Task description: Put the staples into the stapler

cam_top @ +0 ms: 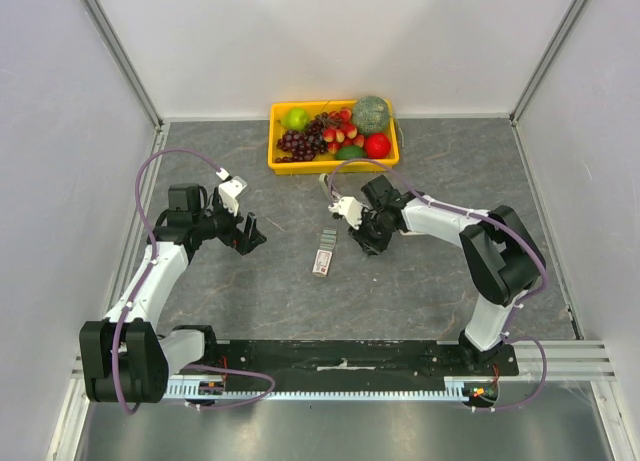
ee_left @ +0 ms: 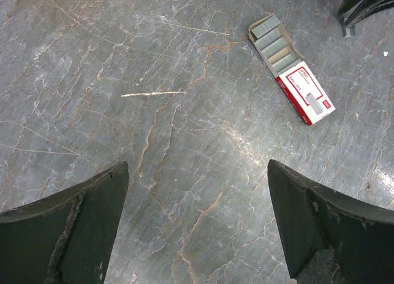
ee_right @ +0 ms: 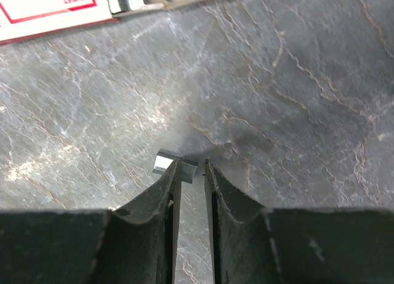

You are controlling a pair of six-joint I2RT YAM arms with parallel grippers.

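A small strip of staples [ee_right: 166,162] lies on the grey table, with the narrowly parted fingertips of my right gripper right at it; whether they grip it cannot be told. The red-and-white staple box [ee_left: 305,90] lies open to the left of that gripper, with rows of staples showing. My left gripper [cam_top: 250,239] stands open at the left, above bare table, nothing between its fingers. The stapler [cam_top: 328,186] is partly visible behind the right arm, below the fruit tray.
A yellow tray [cam_top: 283,167] of fruit stands at the back centre. A pale object [cam_top: 414,232] lies partly hidden under the right arm. The left middle and front of the table are clear.
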